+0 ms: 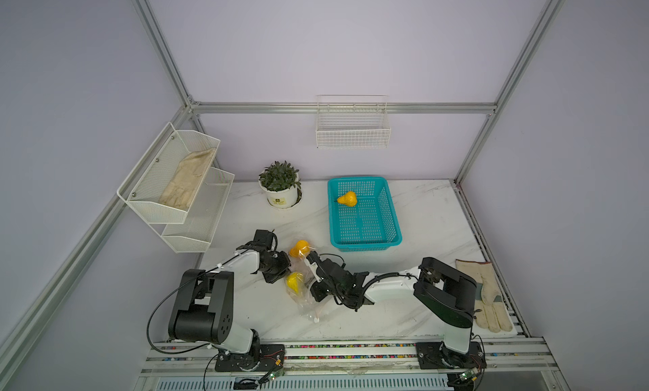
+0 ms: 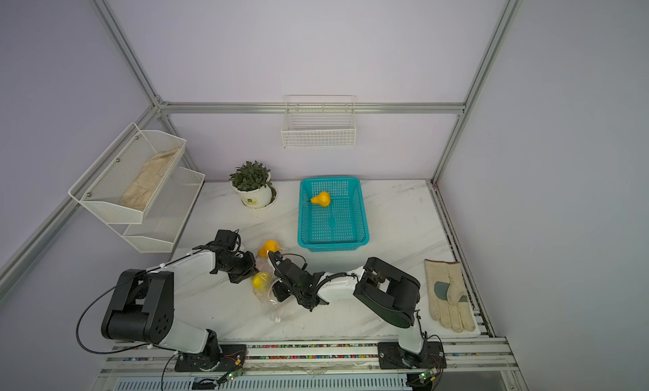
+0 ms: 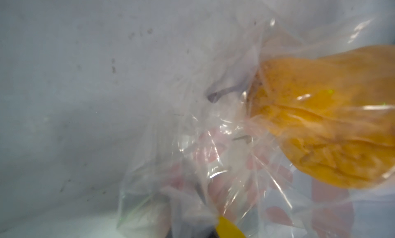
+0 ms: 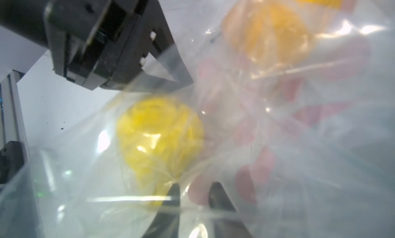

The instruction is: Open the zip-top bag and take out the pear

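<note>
A clear plastic bag [image 1: 309,312] with red marks lies mid-table between my two grippers. Inside it are a yellow pear [image 4: 160,135] nearer the front edge and an orange-yellow pear [image 3: 329,114] farther back. From the left, my left gripper reaches the bag; it is shut, with film around its tips, though what lies between them is hidden. My right gripper is open at the bag's right side, its fingertips apart beside the yellow pear's narrow end. Film shows over those fingers; I cannot tell whether they are inside the bag.
Behind the bag stands a teal basket [image 1: 365,246] holding another yellow pear [image 1: 347,199]. A potted plant [image 1: 280,188] is at the back left, gloves [image 1: 490,299] lie at the far right, and a white wire rack [image 1: 179,188] hangs on the left.
</note>
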